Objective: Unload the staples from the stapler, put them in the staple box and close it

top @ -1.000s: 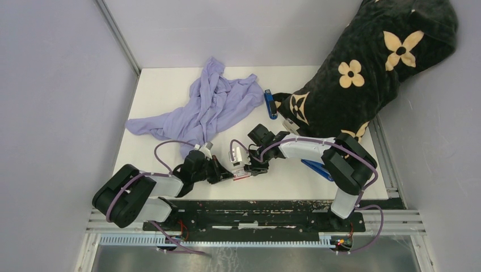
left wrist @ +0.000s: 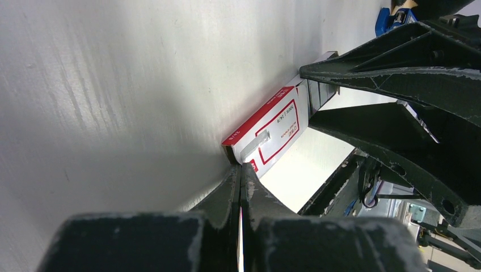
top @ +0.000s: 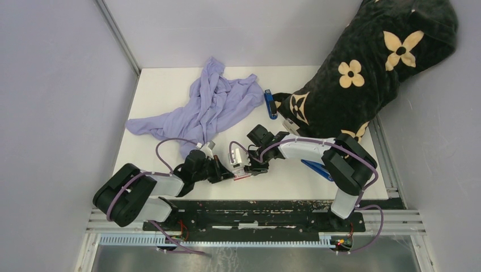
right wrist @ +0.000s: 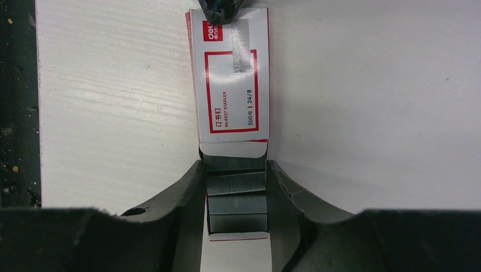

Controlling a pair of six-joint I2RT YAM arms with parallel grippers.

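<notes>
A white-and-red staples box (right wrist: pixel 230 96) lies on the table (left wrist: pixel 113 85), its inner tray drawn out, showing several dark strips of staples (right wrist: pixel 236 203). My right gripper is shut on the tray's sides. My left gripper is shut, its tips against the far end of the box, with nothing visible between them. In the top view both grippers meet at the front middle of the table. A blue stapler (top: pixel 270 103) stands at the back, and another blue object (top: pixel 317 169) lies partly under my right arm.
A crumpled lavender cloth (top: pixel 193 107) covers the back left. A dark flowered plush cushion (top: pixel 363 73) fills the back right, with a pale object (top: pixel 290 126) at its edge. The table's front edge is close below both grippers; some bare table lies between cloth and grippers.
</notes>
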